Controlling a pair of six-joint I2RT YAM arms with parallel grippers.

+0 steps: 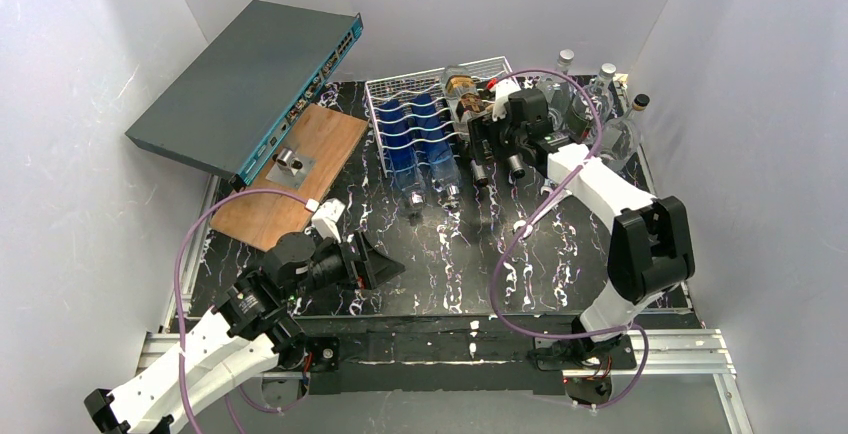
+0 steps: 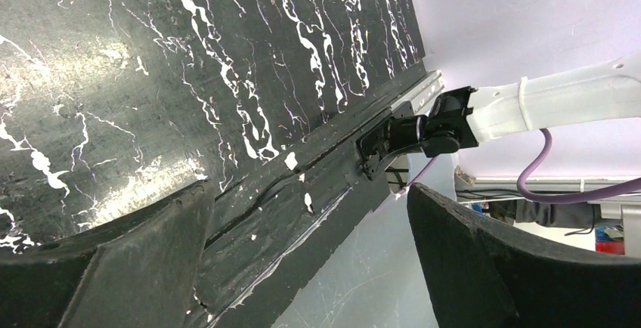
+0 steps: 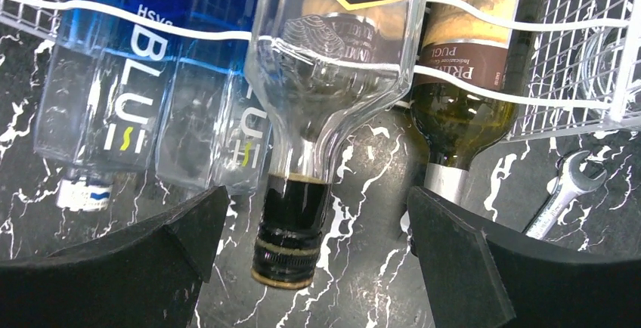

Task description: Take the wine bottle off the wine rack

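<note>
The white wire rack holds blue bottles, a clear bottle with a black neck and gold-black label, and a dark green wine bottle to its right. My right gripper is open over the clear bottle's neck, which lies between its fingers, with no grip visible. In the top view it partly hides the bottles beneath. My left gripper stands open at the front left, above bare counter, with nothing between its fingers.
Standing bottles crowd the back right. A wrench lies in front of the rack's right end. A wooden board and a grey metal unit occupy the left. The front middle of the marble counter is clear.
</note>
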